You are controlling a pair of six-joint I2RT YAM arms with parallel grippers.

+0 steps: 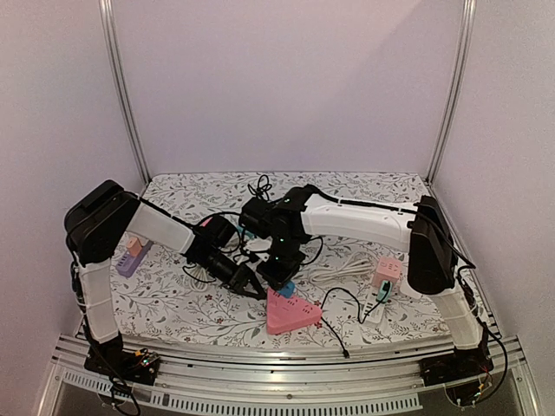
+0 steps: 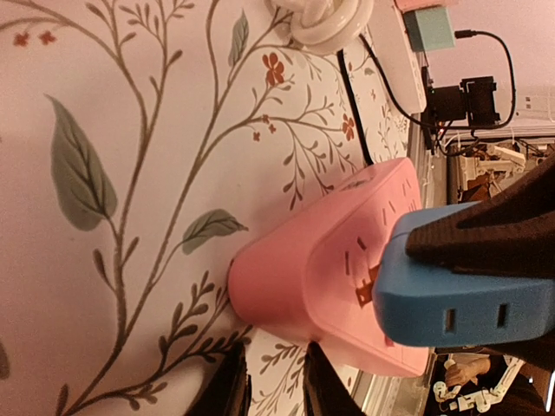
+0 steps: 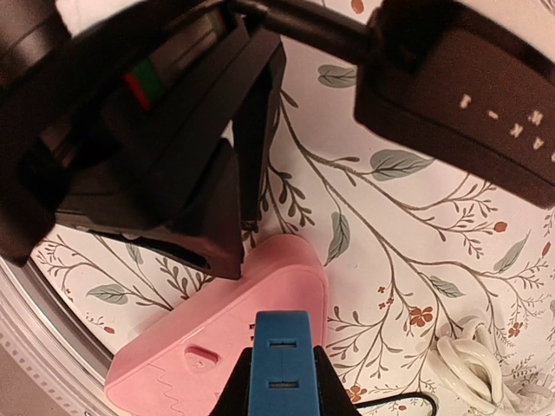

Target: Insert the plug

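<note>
A pink power strip [image 1: 290,316] [image 2: 286,286] [image 3: 156,364] lies near the table's front edge. Just over it, my right gripper [image 1: 282,277] is shut on a blue plug block [image 1: 286,288] [image 2: 460,303] [image 3: 282,364]; whether the block's prongs sit in the strip cannot be seen. My left gripper [image 1: 256,290] is at the strip's left end, fingertips low beside it. The left wrist view shows two dark fingertips at its bottom edge; what lies between them is unclear.
A white coiled cable [image 1: 342,270] lies behind the strip. At the right are a pink cube [image 1: 388,270] and a white strip with a teal plug; at the left, a purple strip [image 1: 130,260]. A black cable runs along the strip's right side.
</note>
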